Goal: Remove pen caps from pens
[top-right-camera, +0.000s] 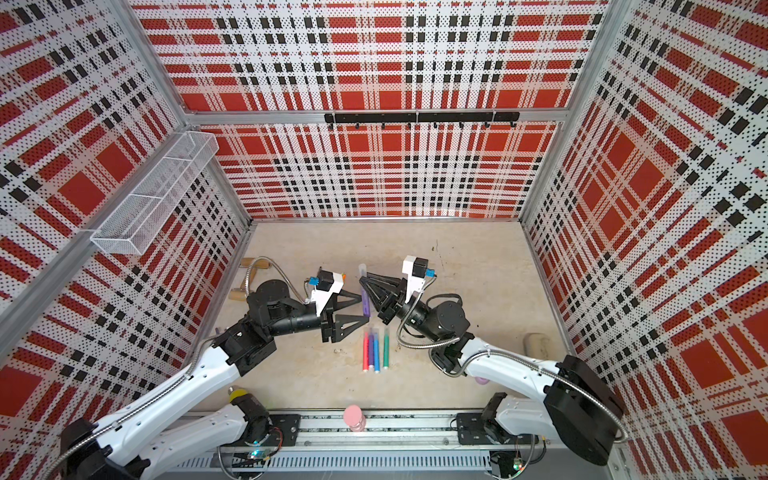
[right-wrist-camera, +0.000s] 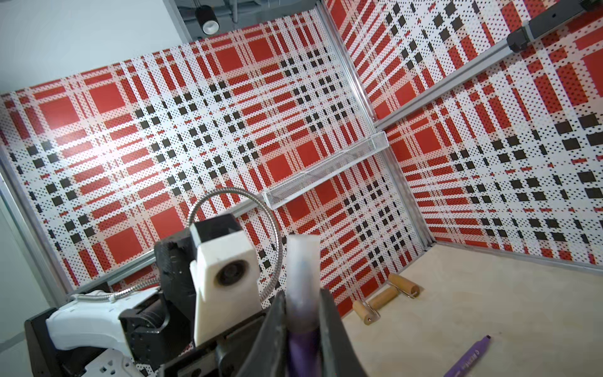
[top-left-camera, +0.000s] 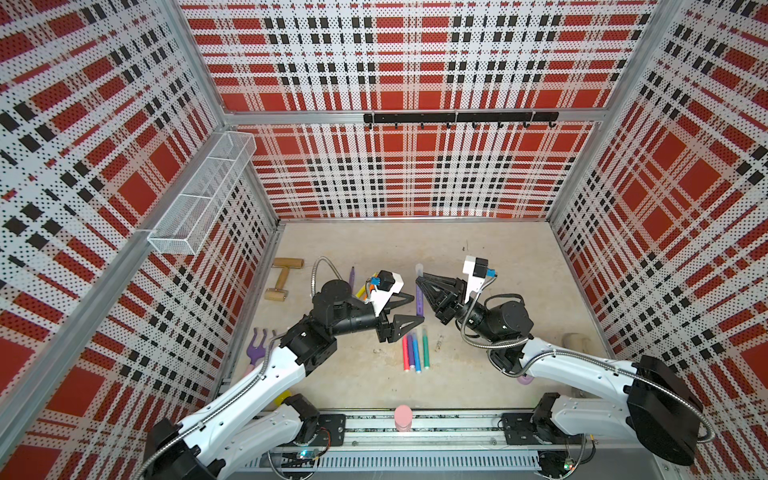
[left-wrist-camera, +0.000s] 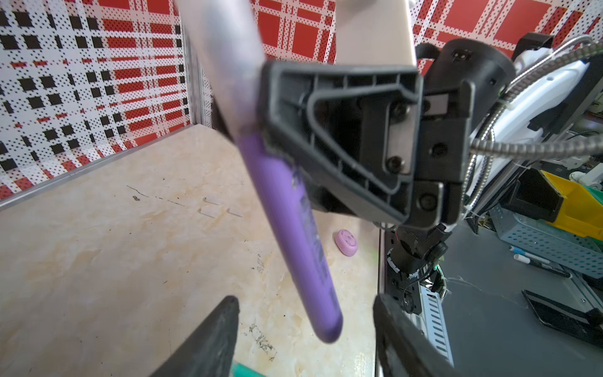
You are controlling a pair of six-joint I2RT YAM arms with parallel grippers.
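Note:
A purple pen (left-wrist-camera: 292,226) with a frosted whitish upper part is held nearly upright by my right gripper (top-left-camera: 421,281), which is shut on its middle. My left gripper stands open around the pen's lower purple end; in the left wrist view there is room between that end and both fingers. In a row on the table lie a red pen (top-left-camera: 405,353), a blue pen (top-left-camera: 416,357) and a green pen (top-left-camera: 425,350), with a darker one among them. Behind the left gripper lies another purple pen (right-wrist-camera: 468,358), and a yellow one (top-left-camera: 361,291) is partly hidden.
A wooden roller (top-left-camera: 281,278) and a purple fork-like tool (top-left-camera: 256,349) lie at the left. At the front edge is a pink round object (top-left-camera: 405,417). A wire basket (top-left-camera: 200,192) hangs on the left wall. The back of the table is clear.

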